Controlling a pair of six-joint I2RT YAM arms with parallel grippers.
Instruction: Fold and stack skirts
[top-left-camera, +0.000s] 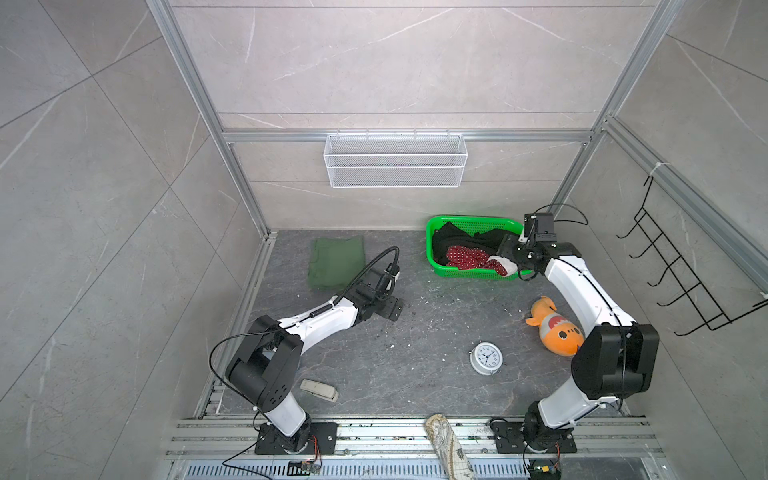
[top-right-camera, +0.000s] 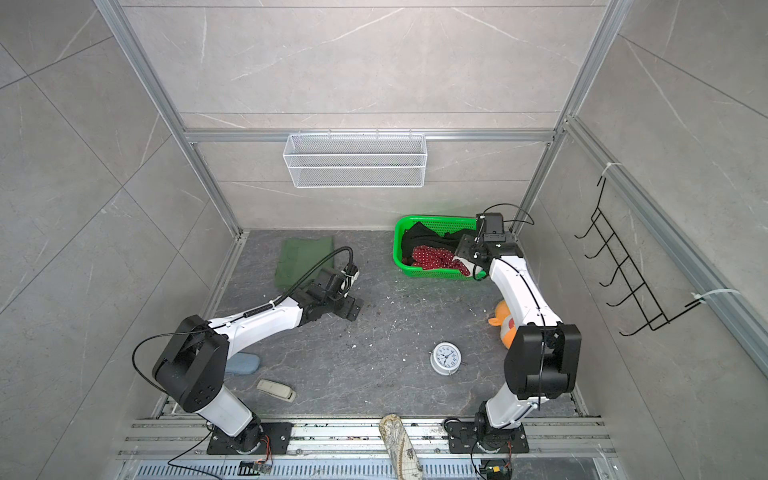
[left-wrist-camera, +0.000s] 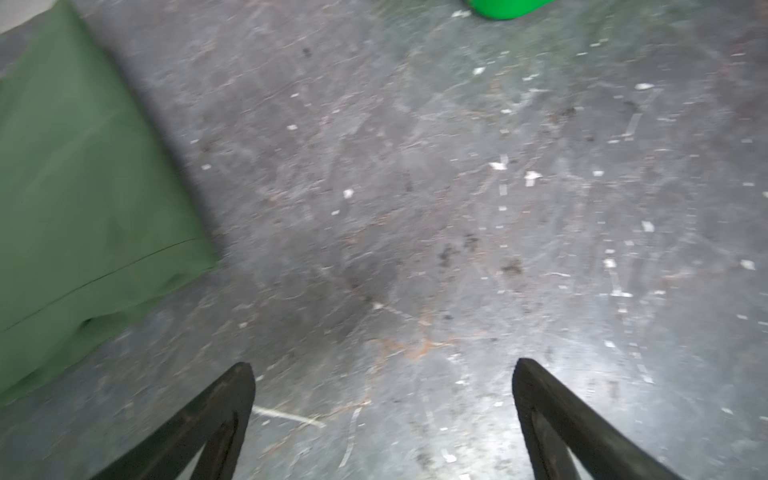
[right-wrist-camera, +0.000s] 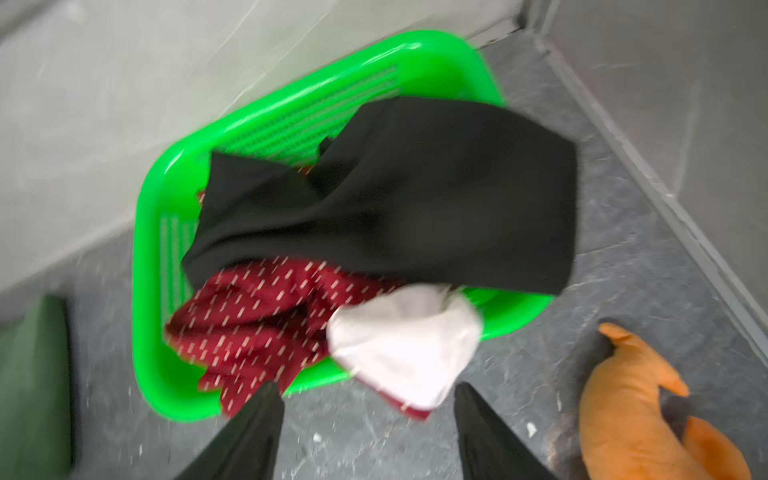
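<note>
A folded green skirt (top-left-camera: 336, 260) lies at the back left. The green basket (right-wrist-camera: 156, 384) holds a black skirt (right-wrist-camera: 416, 200) draped over its right rim, red dotted fabric (right-wrist-camera: 248, 312) and white fabric (right-wrist-camera: 400, 344). My left gripper is open over bare floor, right of the green skirt, with nothing between its fingers. My right gripper hangs over the basket's front right, fingers apart, with nothing seen held.
An orange plush toy (top-left-camera: 560, 332) lies right of a white clock (top-left-camera: 485, 360). A beige object (top-left-camera: 318, 390) lies front left. A white wire rack (top-left-camera: 395, 160) hangs on the back wall. The middle floor is clear.
</note>
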